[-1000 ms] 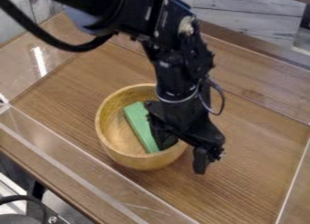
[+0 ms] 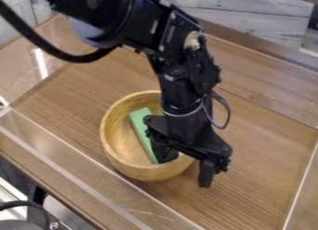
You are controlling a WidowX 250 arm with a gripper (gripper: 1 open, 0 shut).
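A yellow bowl [image 2: 122, 131] sits on the wooden table near the middle of the view, with a green oblong block [image 2: 141, 124] inside it. My black gripper [image 2: 184, 161] is lowered over the bowl's right side, its fingers spread open, one inside the bowl by the block and the other outside the rim at the right. The block's right part is hidden behind the gripper.
Bare wooden table [image 2: 267, 150] surrounds the bowl, with free room at right and upper left. A pale wall runs along the back, and black cables lie at the lower left edge.
My gripper has shifted slightly over the last second, its fingers turning a little about the bowl's right side. The bowl and block look nearly unmoved.
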